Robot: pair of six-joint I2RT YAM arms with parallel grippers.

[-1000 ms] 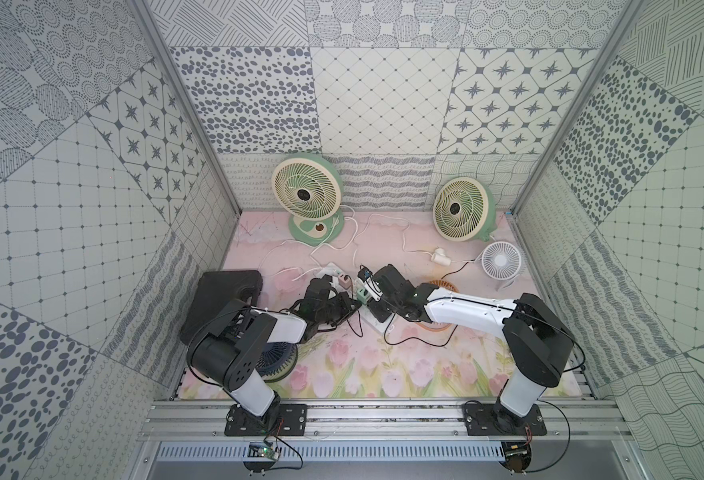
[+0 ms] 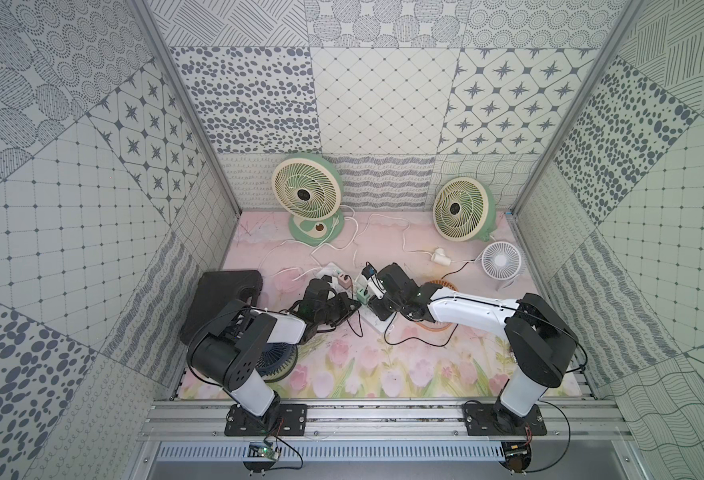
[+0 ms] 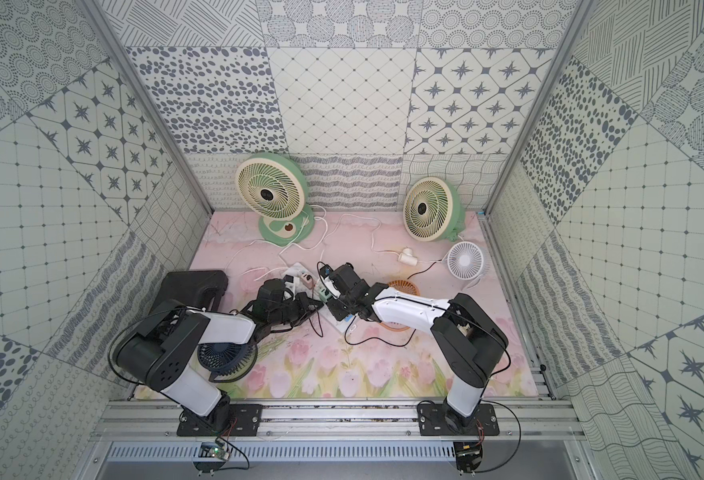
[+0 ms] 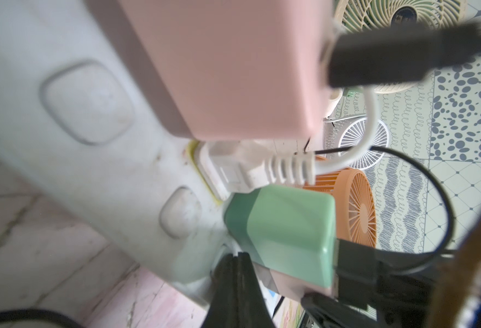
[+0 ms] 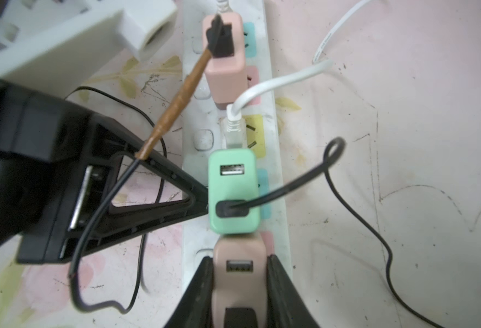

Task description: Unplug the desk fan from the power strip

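Observation:
The white power strip lies on the table between my arms, seen most clearly in the right wrist view. Along it are a far pink adapter, a white plug, a green adapter with a black cable, and a near pink adapter. My right gripper is part open, one finger close on each side of the near pink adapter; whether they touch it is unclear. My left gripper is shut at the strip beside the green adapter, nothing visible between its fingertips.
Two green fans and a small white fan stand behind. An orange fan sits under the right arm. A dark fan and black case lie left. Loose cables cross the strip; the front table is clear.
My right gripper has shifted very slightly at the power strip over the last second. The left arm looks unmoved, and the fans stay where they were.

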